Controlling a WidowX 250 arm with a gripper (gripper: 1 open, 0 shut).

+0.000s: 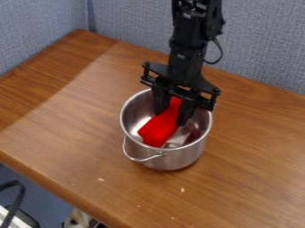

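A red object (159,126) lies tilted inside a steel pot (172,156) with a wire handle, which stands on the wooden table. My black gripper (174,100) reaches down from above into the pot's top, shut on the upper end of the red object. The fingertips are partly hidden by the red object. Beside the red object, inside the pot, a pale shape shows, too small to tell what it is.
The wooden table (66,107) is clear to the left and right of the pot. Blue-grey padded walls border it at the back. A dark cable lies beyond the table's edge at the lower left.
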